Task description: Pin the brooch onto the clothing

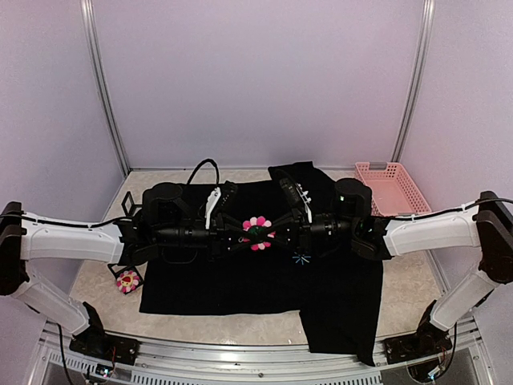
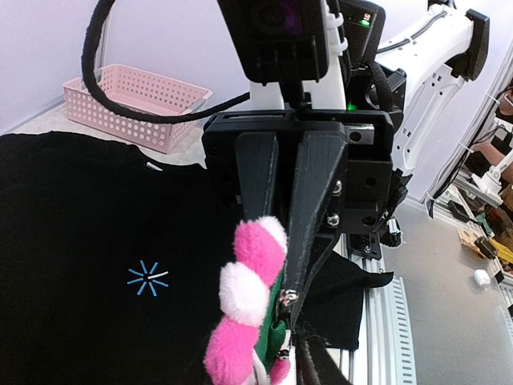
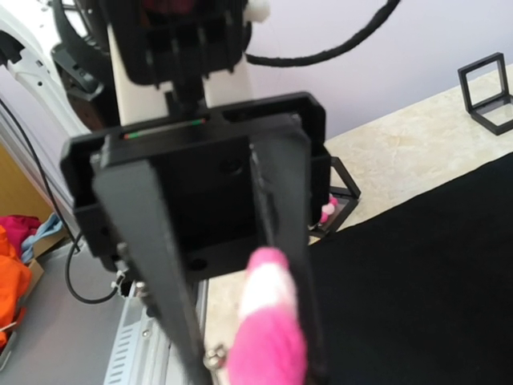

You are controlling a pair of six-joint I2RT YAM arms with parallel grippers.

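Observation:
The brooch, a plush flower with pink and white petals and a green back, is held over the black clothing between both grippers. My right gripper is shut on the brooch. In the left wrist view the petals stand edge-on against the right gripper's fingers, near small metal parts of the clasp. My left gripper reaches in from the opposite side. Its fingers stand apart in the right wrist view, and a pink petal partly covers them.
A pink basket stands at the back right. Another flower brooch lies by a black frame at the left. A blue starburst mark shows on the clothing. The front of the clothing is clear.

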